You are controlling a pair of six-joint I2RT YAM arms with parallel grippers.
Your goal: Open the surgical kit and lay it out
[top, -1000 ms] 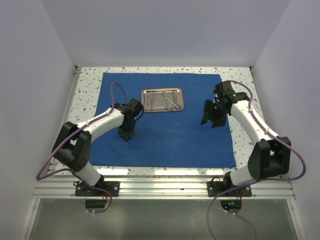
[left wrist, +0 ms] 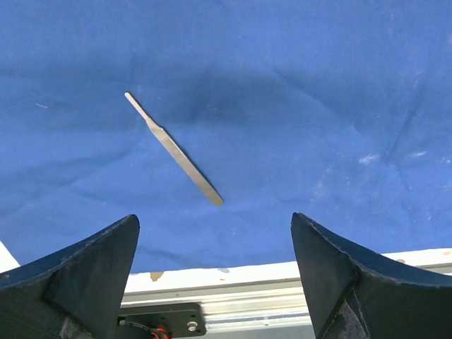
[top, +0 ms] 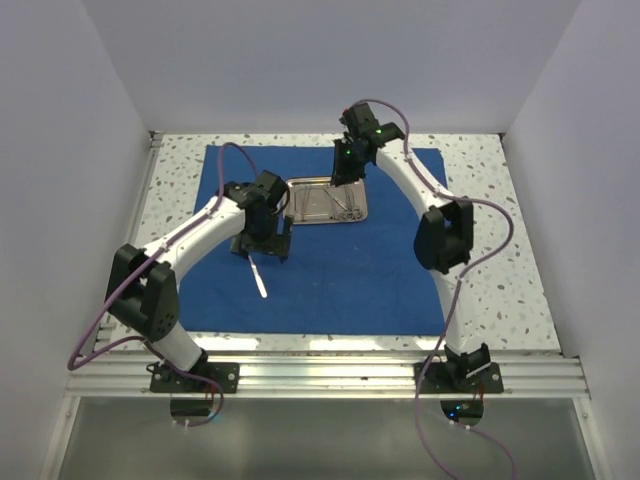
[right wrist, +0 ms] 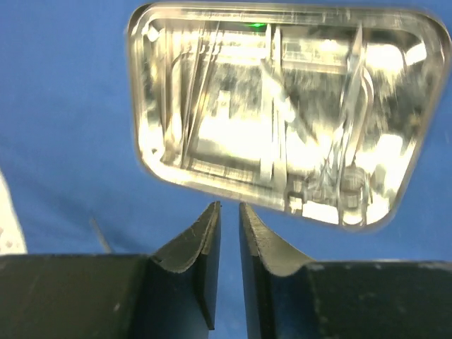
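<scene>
A slim silver scalpel handle (left wrist: 185,164) lies flat and slanted on the blue cloth (left wrist: 339,155). My left gripper (top: 262,250) is above it, fingers wide apart and empty. On the far part of the cloth stands the shiny metal tray (top: 290,205), holding scissors (right wrist: 347,113) and several slender instruments (right wrist: 194,92). My right gripper is over the tray's right part in the top view. Only a narrow gap separates its fingertips, with nothing between them. Its arm hides some of the tray from above; the right wrist view is blurred by glare.
The blue cloth's middle and right front (top: 370,290) are bare. A speckled table border (top: 510,280) surrounds the cloth, with a metal rail (top: 325,375) along the front and grey walls at the sides and back.
My left gripper opened, leaving the scalpel handle on the cloth, and rose away. The right arm swung from the cloth's right side to the tray, its fingers drawing close together.
</scene>
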